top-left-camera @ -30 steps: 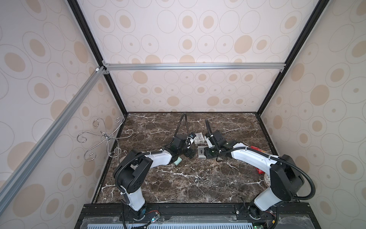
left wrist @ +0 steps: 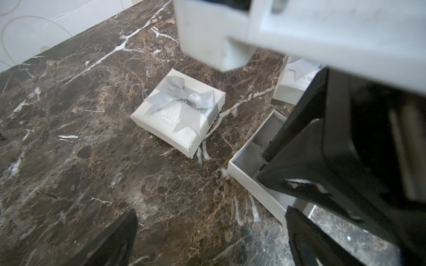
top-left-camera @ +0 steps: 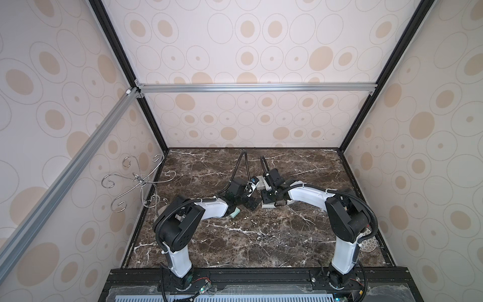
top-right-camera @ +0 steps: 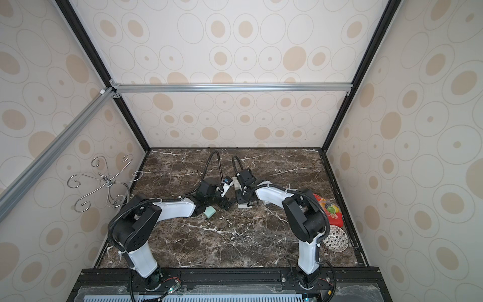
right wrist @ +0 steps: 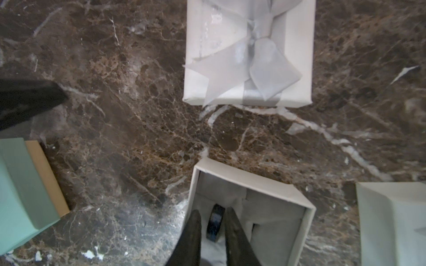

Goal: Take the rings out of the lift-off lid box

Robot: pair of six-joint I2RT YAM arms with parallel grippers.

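Observation:
An open white box (right wrist: pixel 275 221) stands at the middle of the table, with a dark ring (right wrist: pixel 215 221) on its grey lining in the right wrist view. My right gripper is over that box, its fingers part open either side of the ring, apparently not closed on it. My left gripper stands open just left of the box, nothing between its fingers. A white bow-topped lid or box (left wrist: pixel 173 115) lies behind the open box.
Another white bow-topped box (left wrist: pixel 290 86) sits to the right, a mint box (right wrist: pixel 17 190) to the left. A red item (top-right-camera: pixel 327 209) and round mat (top-right-camera: pixel 336 239) lie at the far right. The table's back is mostly clear.
My right arm has moved left, bringing its gripper over the open box. My left arm has stayed nearly still.

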